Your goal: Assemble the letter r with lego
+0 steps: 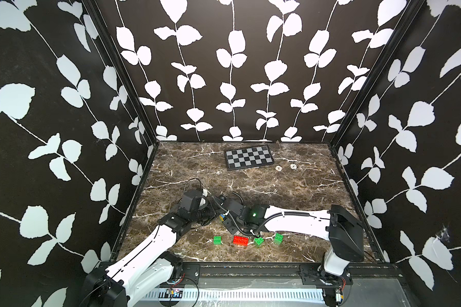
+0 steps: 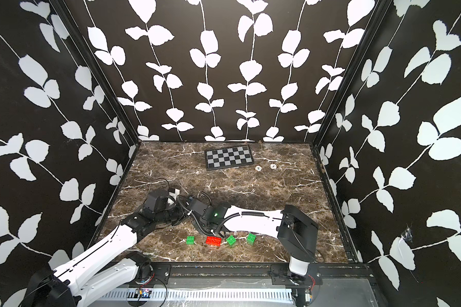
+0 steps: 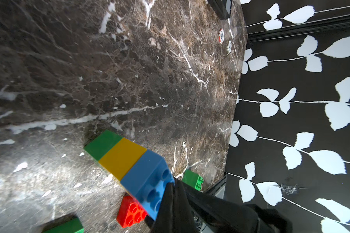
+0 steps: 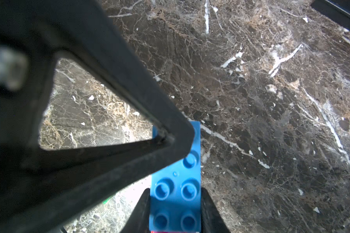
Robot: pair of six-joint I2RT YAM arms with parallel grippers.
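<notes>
A stack with green (image 3: pixel 105 143), yellow (image 3: pixel 122 157) and blue (image 3: pixel 145 170) layers shows in the left wrist view. Its studded blue top (image 4: pixel 175 182) lies between the fingers of my right gripper, which is shut on it. My left gripper is shut beside the blue layer, with nothing seen between its fingers. In the right wrist view, my left gripper's black finger (image 4: pixel 136 101) covers part of the blue top; whether they touch cannot be told. Both top views mostly hide the stack behind the arms.
Near the front edge lie a red brick (image 1: pixel 240 240) and green bricks (image 1: pixel 217 240). A checkered board (image 1: pixel 249 157) rests at the back, beside two small round pieces (image 1: pixel 293 166). Both arms meet closely mid-table; the back half is largely clear.
</notes>
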